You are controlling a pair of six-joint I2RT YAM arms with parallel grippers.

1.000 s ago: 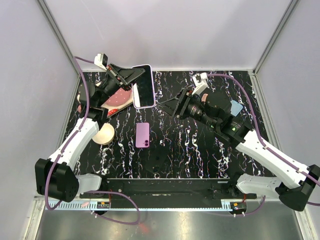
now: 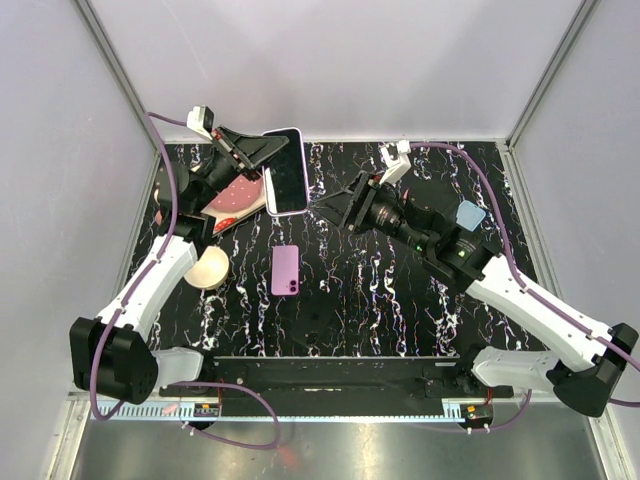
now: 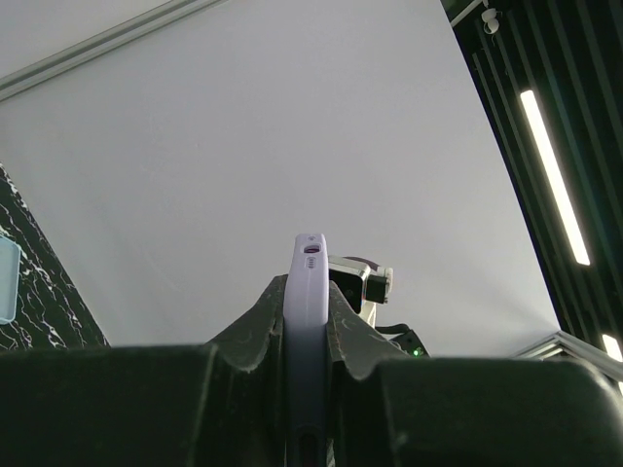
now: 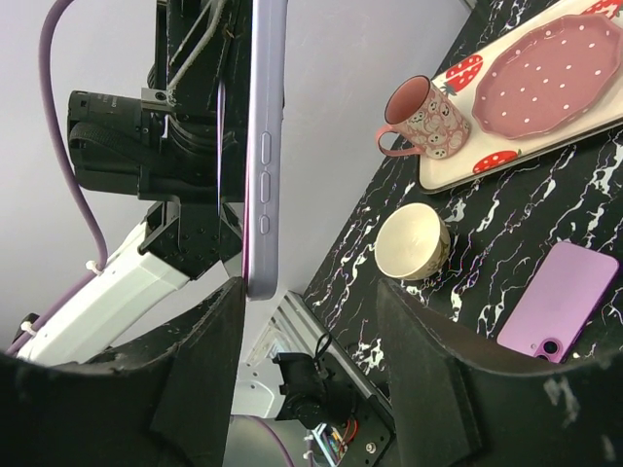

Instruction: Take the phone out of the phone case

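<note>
My left gripper (image 2: pixel 262 150) holds a phone in its light lilac case (image 2: pixel 287 173) upright in the air, screen toward the top camera; the left wrist view shows the case's narrow edge (image 3: pixel 307 292) clamped between the fingers. My right gripper (image 2: pixel 330 208) is part open beside the case's lower right corner. In the right wrist view the side with buttons (image 4: pixel 265 146) rises at the upper left, its lower end near one finger tip, with empty space between the fingers.
A purple phone (image 2: pixel 285 270) lies on the black marble table (image 2: pixel 370 300). A cream cup (image 4: pixel 409 238), a mug (image 4: pixel 431 122) and a strawberry tray (image 4: pixel 535 146) with a pink plate stand left. A light blue item (image 2: pixel 470 216) lies at right.
My right gripper and arm have shifted very slightly beside the held phone; the left arm and phone look still.
</note>
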